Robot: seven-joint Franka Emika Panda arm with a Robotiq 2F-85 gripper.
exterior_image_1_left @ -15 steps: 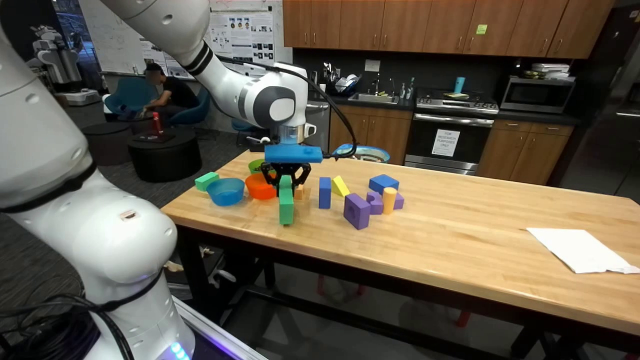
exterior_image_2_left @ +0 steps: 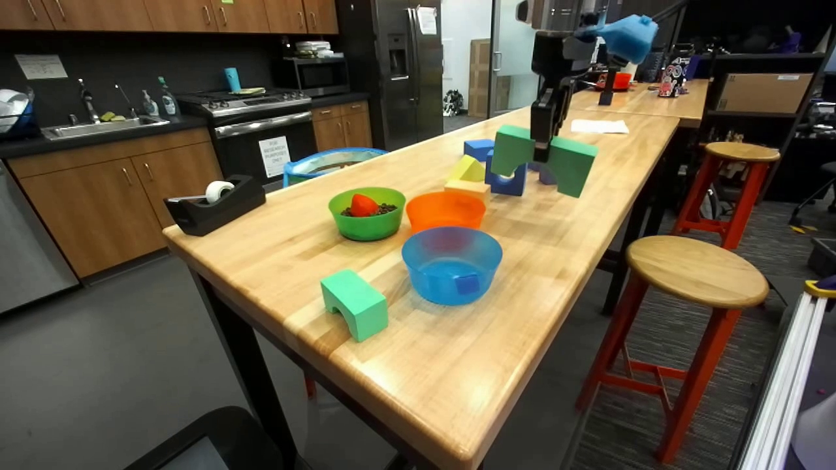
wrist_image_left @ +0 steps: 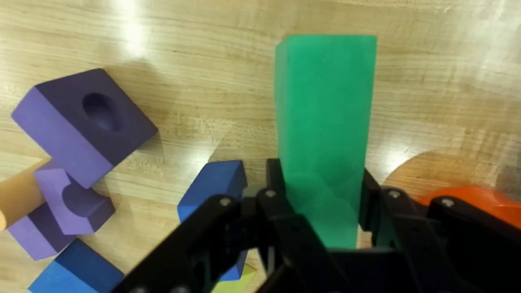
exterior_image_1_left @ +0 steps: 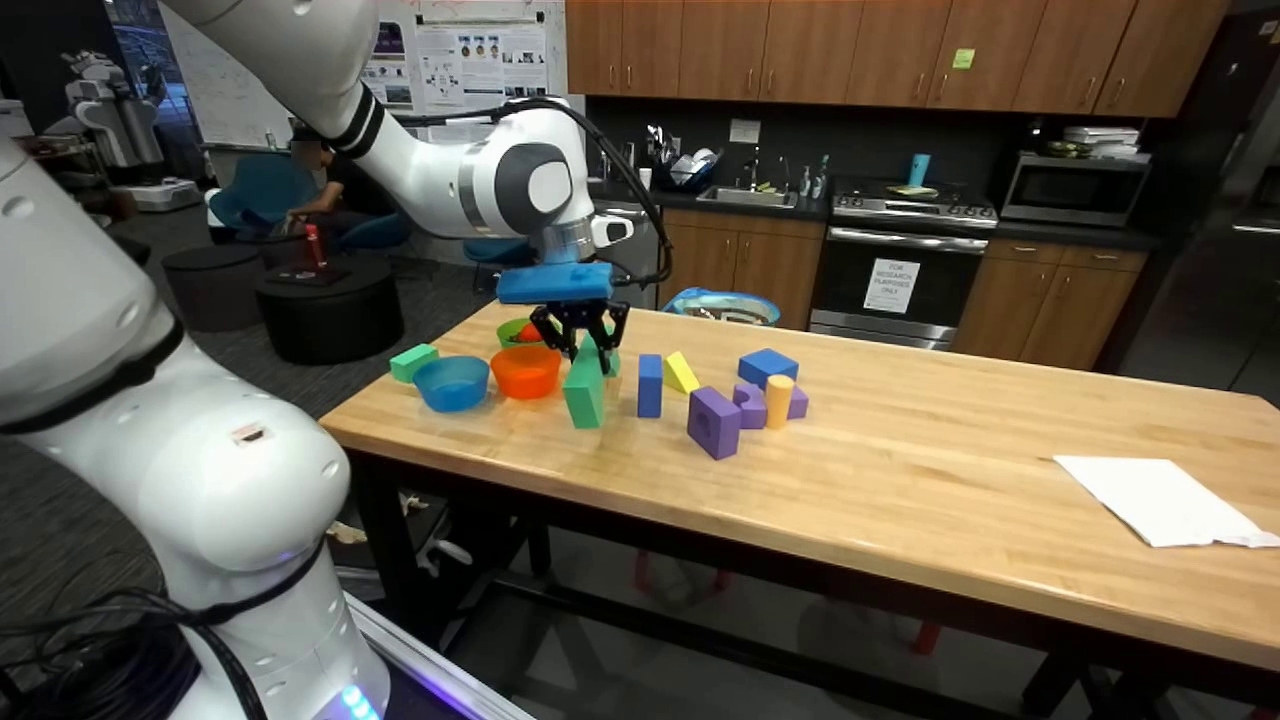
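A long green arch block point(exterior_image_2_left: 570, 163) is held at its middle between the black fingers of my gripper, which is shut on it. In exterior view 2 the block hangs above the table, one end towards the right table edge. In exterior view 1 my gripper point(exterior_image_1_left: 581, 322) is just right of the orange bowl point(exterior_image_1_left: 527, 372), with the block point(exterior_image_1_left: 584, 389) reaching down and forward from it. The wrist view shows the block's green top face point(wrist_image_left: 327, 107) over bare wood; part of it lies behind the fingers.
A blue bowl point(exterior_image_2_left: 452, 265), a green bowl point(exterior_image_2_left: 366, 214) with a red item in it and another green arch point(exterior_image_2_left: 354, 305) stand at the table's end. Blue point(exterior_image_1_left: 649, 385), yellow point(exterior_image_1_left: 680, 372) and purple point(exterior_image_1_left: 715, 422) blocks stand to the right. Beyond them, much of the table is clear.
My gripper has moved up and farther back over the table, carrying the green arch with it. The block now appears turned slightly. The bowls and other blocks have stayed put.
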